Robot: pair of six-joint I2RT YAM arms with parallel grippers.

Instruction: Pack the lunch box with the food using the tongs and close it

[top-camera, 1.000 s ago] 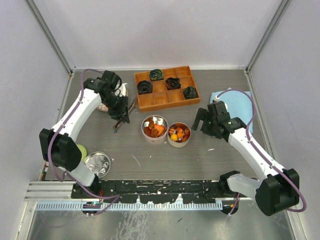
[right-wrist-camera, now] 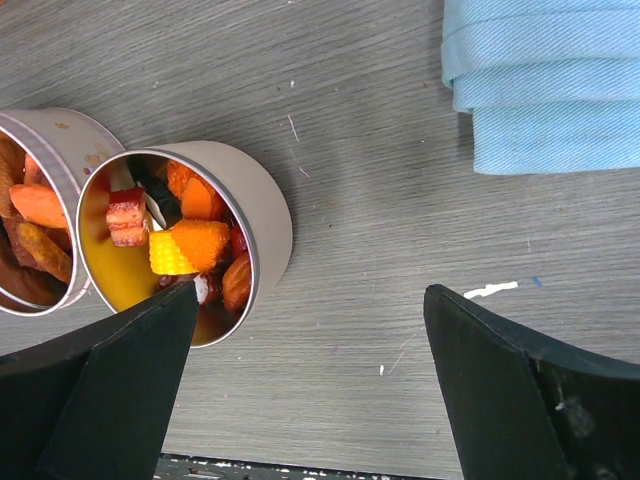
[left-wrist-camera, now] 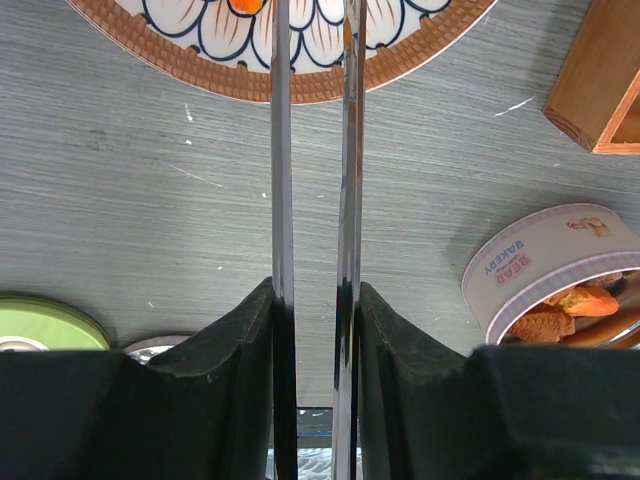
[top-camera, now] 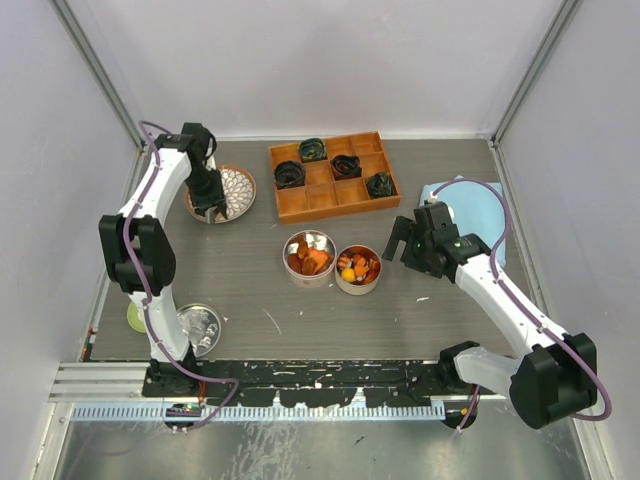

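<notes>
My left gripper is shut on a pair of metal tongs, whose two arms reach forward over the patterned plate at the back left. On that plate, an orange food piece shows beside the tongs' left arm; the tips lie out of the frame, so whether they pinch anything cannot be told. Two round lunch box tins stand mid-table: one with brown and orange food, the other with carrot, corn and meat. To the right of them, my right gripper is open and empty.
A wooden compartment tray with several dark cups stands at the back. A folded blue cloth lies on the right. A silver lid and a green lid lie front left. The table's front centre is clear.
The left arm has swung left and back, carrying the tongs from beside the wooden tray to over the patterned plate. The right arm and the tins stay put.
</notes>
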